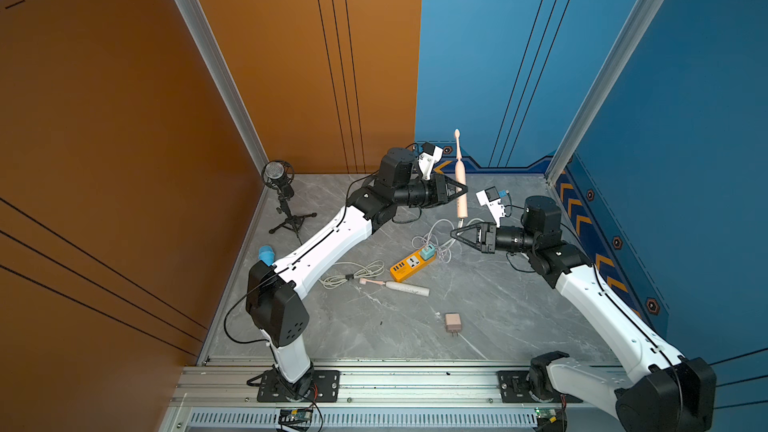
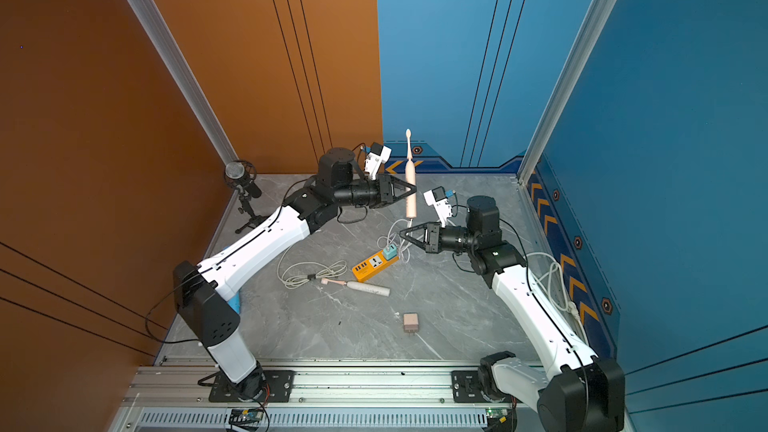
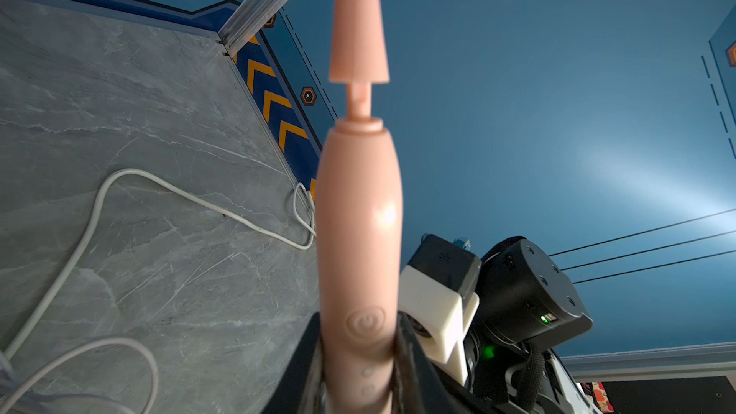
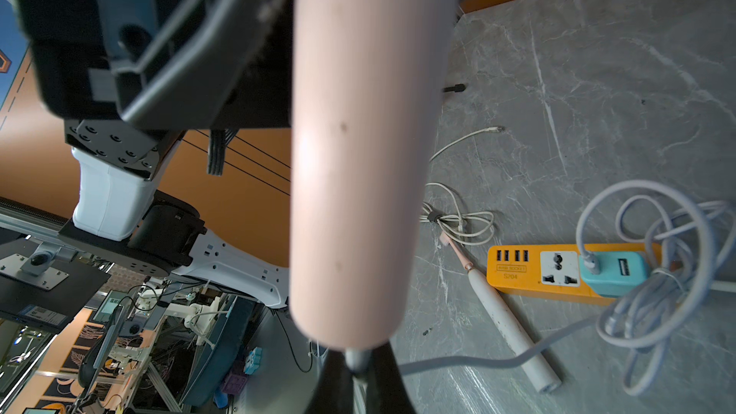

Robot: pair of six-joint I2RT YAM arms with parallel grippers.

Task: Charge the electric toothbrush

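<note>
The pink electric toothbrush (image 1: 461,192) (image 3: 360,222) is upright in the air, my left gripper (image 1: 460,190) shut on its handle. Below it, my right gripper (image 1: 454,234) (image 2: 406,233) is shut on the charging cable's slim plug (image 4: 356,360), directly under the handle's bottom end; whether plug and handle touch or join I cannot tell. An orange power strip (image 1: 408,265) (image 4: 521,280) with a teal adapter (image 4: 617,277) lies below among white cable coils.
A white toothbrush (image 1: 408,288) lies before the strip, a small pinkish block (image 1: 453,321) nearer the front. A black tripod microphone (image 1: 280,180) and blue object (image 1: 266,254) stand at left. The table's right side (image 1: 528,312) is largely clear.
</note>
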